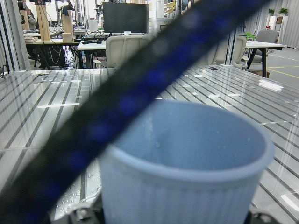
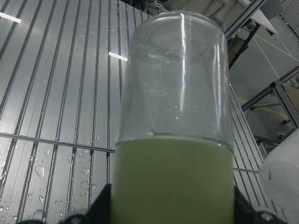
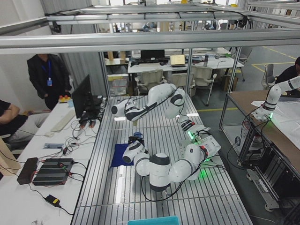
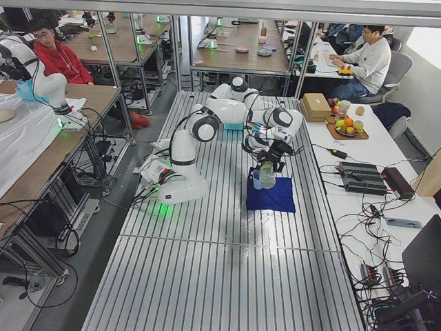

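Note:
A light blue ribbed cup (image 1: 187, 196) fills the lower middle of the left wrist view; my left gripper is at its sides, shut on it. In the right wrist view a clear container (image 2: 175, 88) with a pale green lower part is between the fingers of my right gripper, shut on it. In the camera right view the green container (image 4: 267, 176) and the blue cup (image 4: 256, 179) are close together over a dark blue cloth (image 4: 270, 200). A blurred dark band crosses the left wrist view, hiding part of the cup.
A teal tray (image 3: 153, 220) lies at the near edge of the slatted metal table (image 3: 103, 197). Water drops show on the slats. A side table with fruit, boxes, power units (image 3: 51, 171) and cables borders the table. The near half in the camera right view is mostly clear.

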